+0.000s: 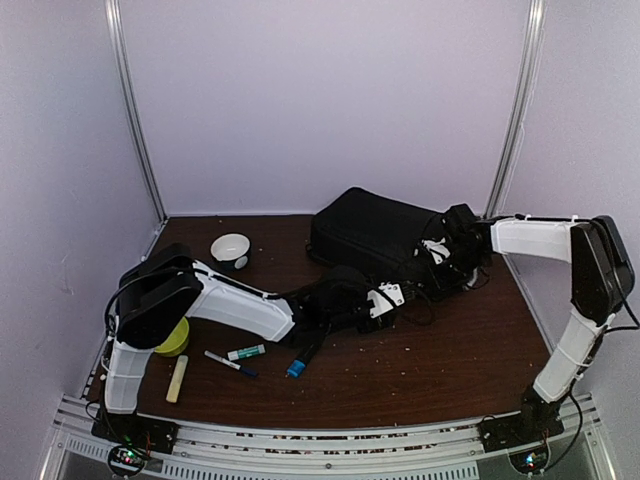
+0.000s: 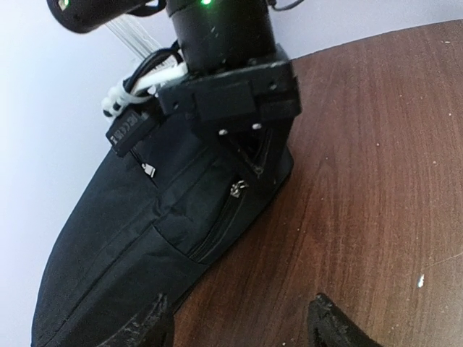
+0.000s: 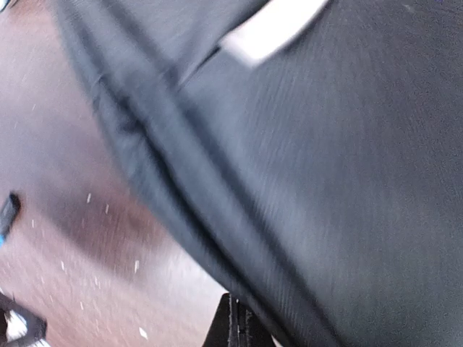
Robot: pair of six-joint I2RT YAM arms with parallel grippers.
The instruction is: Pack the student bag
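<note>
The black bag [image 1: 365, 230] lies at the back centre right of the table, zippers showing along its side in the left wrist view [image 2: 123, 246]. My left gripper is open low over the wood beside the bag, nothing between its fingertips. My right gripper is shut, with nothing visible between its fingers, right at the bag's dark edge, which is blurred in its wrist view. In the top view both grippers are largely hidden among the dark arms and bag.
A white bowl [image 1: 230, 243] stands back left, a yellow container [image 1: 174, 340] at left. A glue stick [image 1: 245, 352], a pen [image 1: 225, 362], a pale bar [image 1: 176, 380] and a blue-capped item [image 1: 297, 368] lie at front left. The front right table [image 1: 460, 370] is clear.
</note>
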